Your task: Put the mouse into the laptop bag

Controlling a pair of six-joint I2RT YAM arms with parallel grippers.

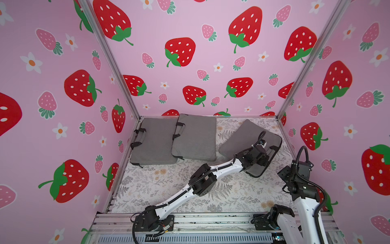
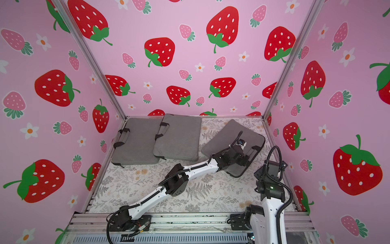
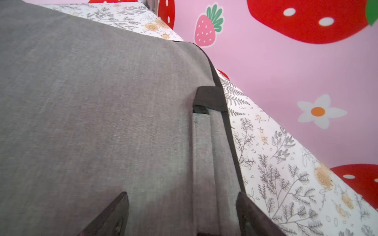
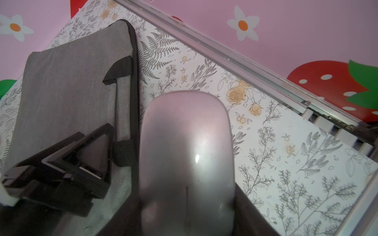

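Note:
A grey laptop bag (image 1: pixel 243 138) lies turned at an angle on the right side of the table. Its grey handle (image 3: pixel 204 165) with black end tabs runs along the right edge. My left gripper hangs over that edge with its fingers (image 3: pixel 118 210) apart, the handle showing between them. In the right wrist view a shiny silver-grey mouse (image 4: pixel 187 157) fills the middle, with my right gripper shut on it. It is held to the right of the bag; both top views show the right arm there, but the mouse is hidden in them.
Two more grey bags, the left bag (image 1: pixel 154 148) and the middle bag (image 1: pixel 199 142), lie flat with handles on their left sides. The patterned table (image 1: pixel 231 193) is bare in front. A metal rail (image 4: pixel 236 64) borders the right side.

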